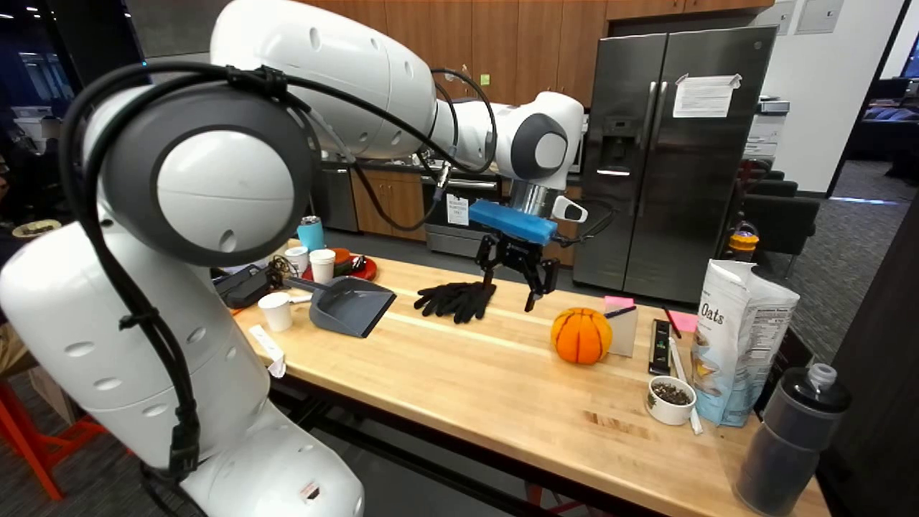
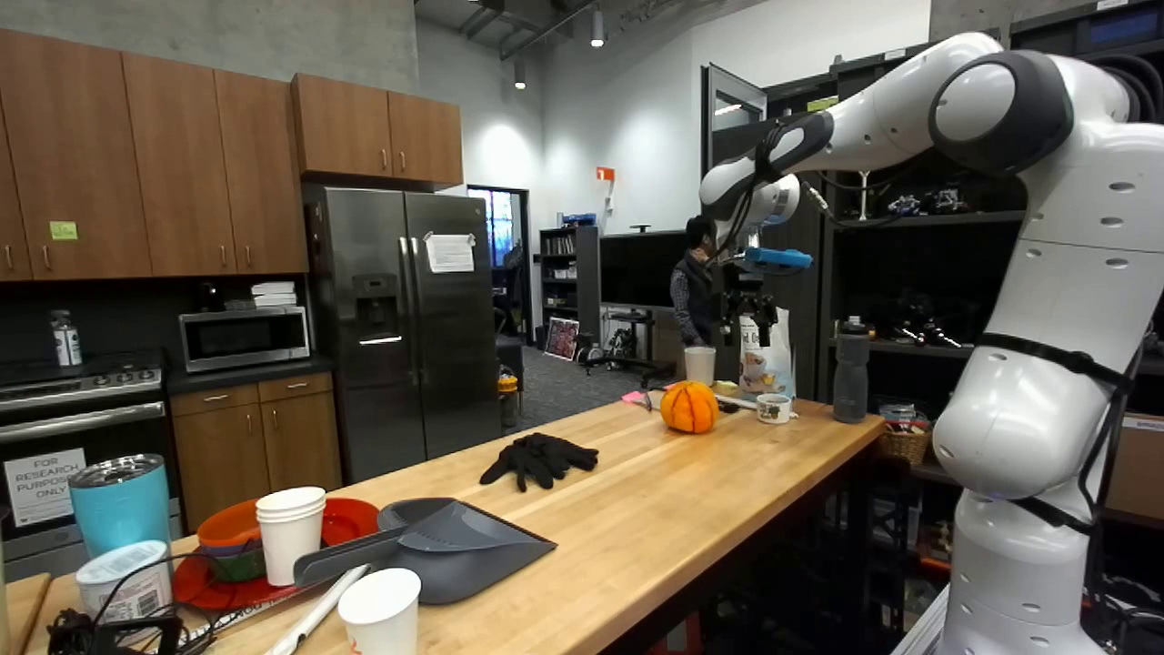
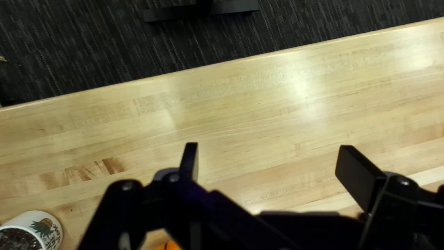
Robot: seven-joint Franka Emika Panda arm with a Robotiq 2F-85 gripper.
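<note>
Above the table hangs my gripper [image 1: 509, 297], open, its two black fingers well apart. In the wrist view bare wood shows between the fingertips of the gripper. An orange pumpkin-like ball [image 1: 581, 336] with dark lines rests on the table, to the right of the gripper and lower; only a sliver of that ball [image 3: 167, 246] shows at the bottom of the wrist view. Black gloves [image 1: 456, 301] lie to the gripper's left. A grey dustpan [image 2: 458, 542] sits further left, among cups.
At the right end stand a white bowl [image 1: 670, 401] of dark bits, an oats bag [image 1: 732, 345] and a dark bottle [image 1: 788, 444]. A white cup [image 1: 276, 311] and red plate [image 2: 207, 579] are at the left end. The table's middle front [image 1: 465, 370] is clear.
</note>
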